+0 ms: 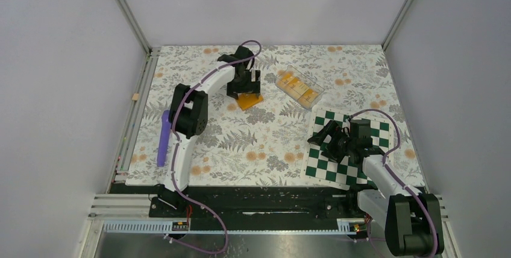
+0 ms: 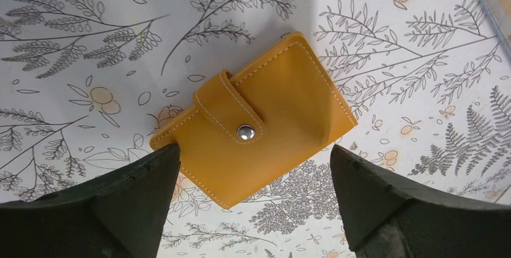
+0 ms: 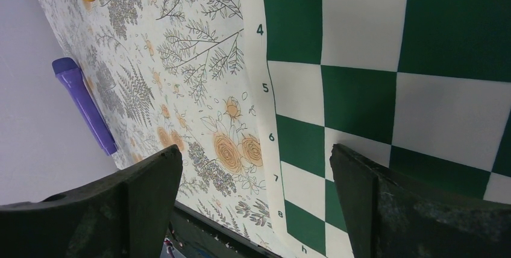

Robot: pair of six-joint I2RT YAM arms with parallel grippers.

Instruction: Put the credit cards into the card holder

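An orange leather card holder (image 1: 250, 102) with a snapped strap lies closed on the patterned mat; the left wrist view shows it (image 2: 283, 149) tilted between my left gripper's fingers. My left gripper hangs over it, partly open, nothing held. A clear tray (image 1: 288, 89) with orange and tan flat items, possibly the cards, sits right of the holder. My right gripper is open over the checkered board, holding nothing.
The green-and-white board (image 1: 319, 167) covers the front right. A purple stick-like object (image 1: 163, 143) lies along the left edge. The middle front of the mat is clear.
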